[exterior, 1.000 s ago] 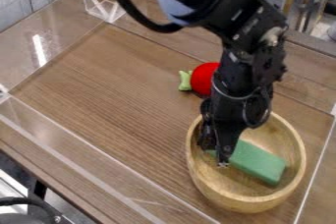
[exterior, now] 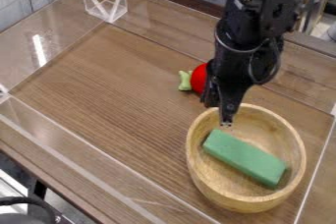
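Observation:
A green block (exterior: 246,159) lies in a round wooden bowl (exterior: 210,189) at the lower right. The black gripper (exterior: 217,110) hangs above the bowl's far rim, pointing down; whether its fingers are open or shut is hard to tell. Partly hidden behind it is a red round object (exterior: 201,76) with a small green part.
The wooden table (exterior: 98,110) is clear across the left and middle. A clear plastic item (exterior: 105,2) stands at the back left. Dark cables or robot parts show at the lower left edge.
The gripper has risen up and back from inside the bowl, uncovering more of the green block, which remains in the bowl.

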